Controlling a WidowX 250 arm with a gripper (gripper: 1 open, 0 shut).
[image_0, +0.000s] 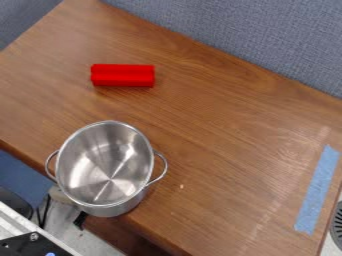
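Observation:
A red cylinder (122, 75) lies on its side on the wooden table (227, 140), toward the back left. A steel pot (106, 168) with two side handles stands at the table's front left edge, empty inside. No gripper can be clearly made out; only dark and white hardware shows at the bottom left corner.
A strip of blue tape (315, 190) runs along the table's right side. A grey padded wall (254, 40) bounds the back. The middle and right of the table are clear. Cables show beyond the front left edge.

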